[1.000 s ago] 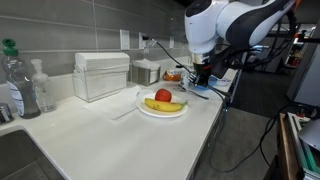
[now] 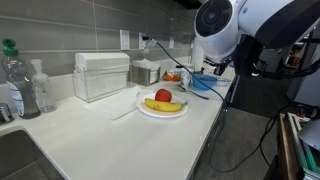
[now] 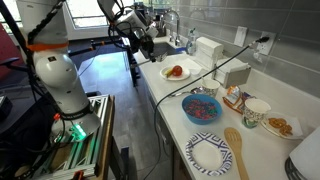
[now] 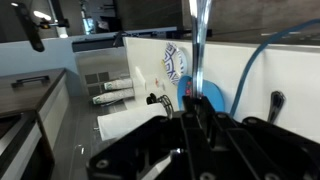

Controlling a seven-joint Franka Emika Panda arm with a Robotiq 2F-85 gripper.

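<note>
In the wrist view my gripper is shut on a narrow, shiny metallic piece (image 4: 197,60) that runs up out of the frame; what it belongs to cannot be made out. In exterior view 1 the white-shelled arm (image 2: 222,30) hangs large at the upper right, its fingers not clear. The far-left arm (image 3: 138,32) in exterior view 2 is beside the counter, over the floor. A white plate (image 2: 143,108) bears a red apple (image 2: 163,95) and a yellow banana (image 2: 163,105).
A blue bowl (image 3: 203,107), a patterned plate (image 3: 208,153) and a wooden spoon (image 3: 236,150) lie along the counter. Paper cups (image 3: 254,110) stand near the wall. White bins (image 2: 102,75) and soap bottles (image 2: 20,82) are beside the sink. The counter's front left is clear.
In exterior view 1 the arm has come up and nearer the camera, shifting right and away from the fruit plate. The plate and fruit look unmoved.
</note>
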